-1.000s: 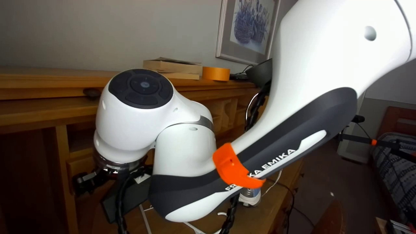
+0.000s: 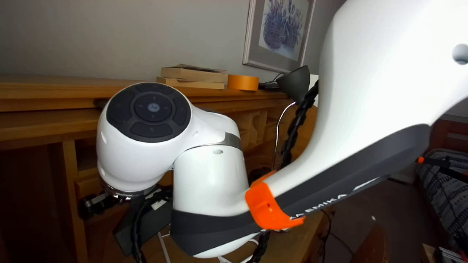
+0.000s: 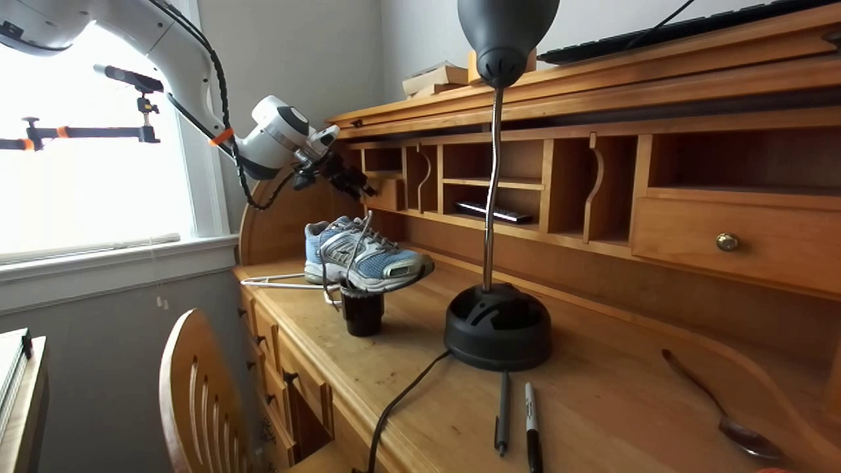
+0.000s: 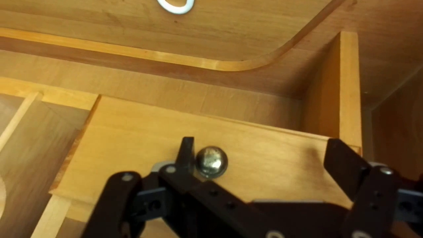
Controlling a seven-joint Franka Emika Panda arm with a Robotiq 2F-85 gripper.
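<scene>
My gripper stands open in front of a small wooden drawer (image 4: 131, 138) set in the desk's hutch. The drawer's round metal knob (image 4: 211, 162) appears between the fingers, close beside the left finger (image 4: 185, 152); whether they touch is unclear. Nothing is clasped. In exterior view 2 the gripper (image 3: 361, 182) reaches the drawer front (image 3: 389, 194) at the far left end of the cubbies, above a blue and grey shoe (image 3: 366, 253). From exterior view 1 the fingers are hard to make out below the white hand (image 2: 131, 162).
The shoe rests on a black cup (image 3: 363, 313) beside a white hanger (image 3: 276, 281). A black lamp (image 3: 498, 327) stands mid-desk. Near the front lie a pen (image 3: 502, 414), a marker (image 3: 532, 429) and a spoon (image 3: 721, 410). Cubby dividers (image 3: 435, 180) flank the drawer.
In exterior view 1 the hand has shifted left and slightly down and tilted. The forearm has dropped and moved right, now covering the shoe that showed earlier.
</scene>
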